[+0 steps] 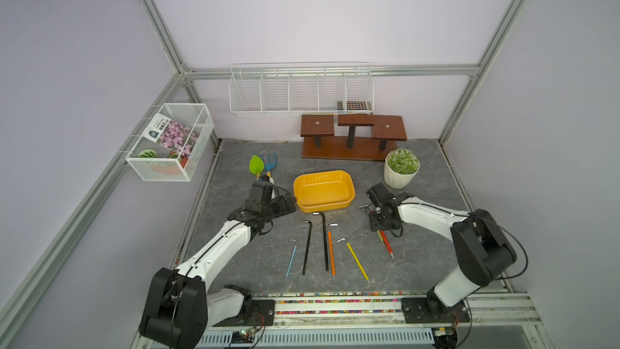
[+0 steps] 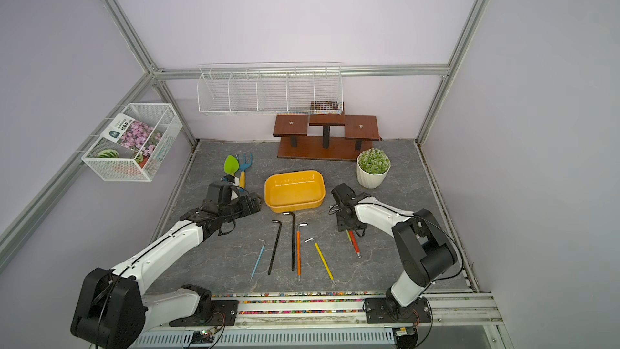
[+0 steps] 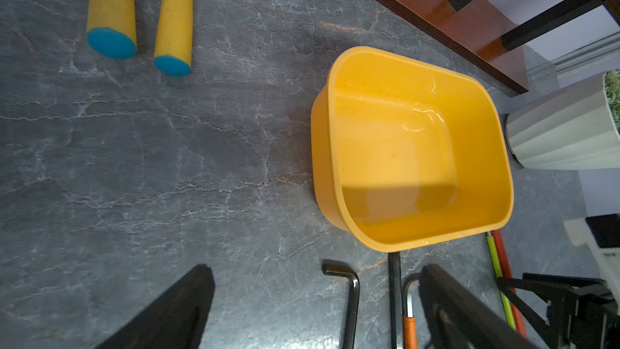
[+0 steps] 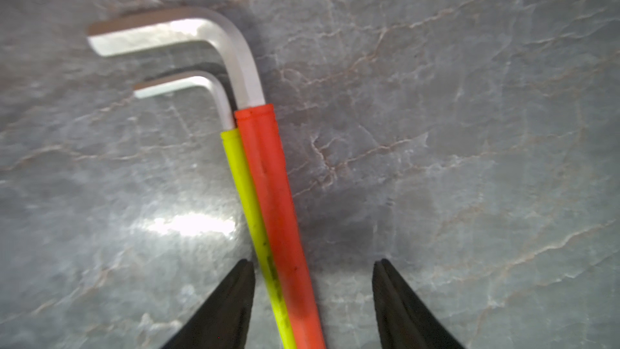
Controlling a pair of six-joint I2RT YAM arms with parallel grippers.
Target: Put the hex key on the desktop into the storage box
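Observation:
A red hex key point(image 4: 277, 203) and a thinner green one point(image 4: 250, 200) lie side by side on the desktop. In the right wrist view, my right gripper is part open above their sleeves, its left finger just left of the green key. The keys lie between the fingers, nearer the left one, not visibly gripped. The yellow storage box point(image 3: 330, 155) is empty. My left gripper is open with nothing in it, left of the box. On the desk lie two black keys point(image 1: 306, 248), an orange one point(image 1: 331, 255), a yellow one point(image 1: 357, 262) and a light blue one point(image 1: 291, 260).
A potted plant point(image 1: 400, 166) stands behind the right arm. The brown shelf stand point(image 1: 348, 148) is at the back. Two yellow-handled garden tools point(image 3: 113, 9) lie beyond my left gripper. Bare desk shows at the front right.

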